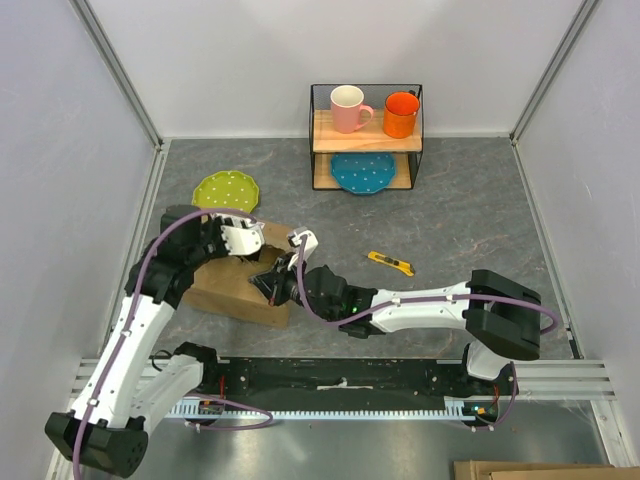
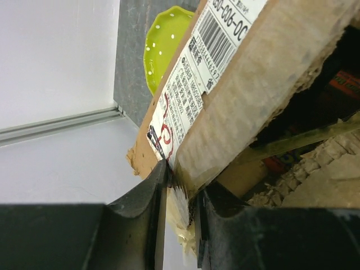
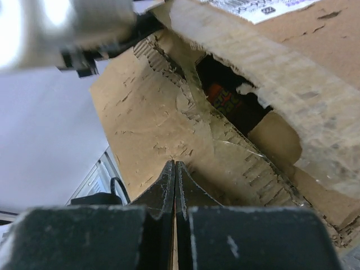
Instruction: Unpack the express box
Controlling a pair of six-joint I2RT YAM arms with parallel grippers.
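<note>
The cardboard box [image 1: 235, 296] sits at the left of the table, its torn top partly lifted, showing a dark inside with something red. In the left wrist view my left gripper has the labelled, taped flap [image 2: 236, 95] between its fingers; in the top view it is over the box's back-left part. My right gripper is shut, against the box's torn front [image 3: 146, 118], with nothing seen between its fingertips.
A green plate [image 1: 225, 188] lies behind the box. A yellow utility knife [image 1: 390, 263] lies to the right. A rack [image 1: 366, 145] with two mugs and a blue plate stands at the back.
</note>
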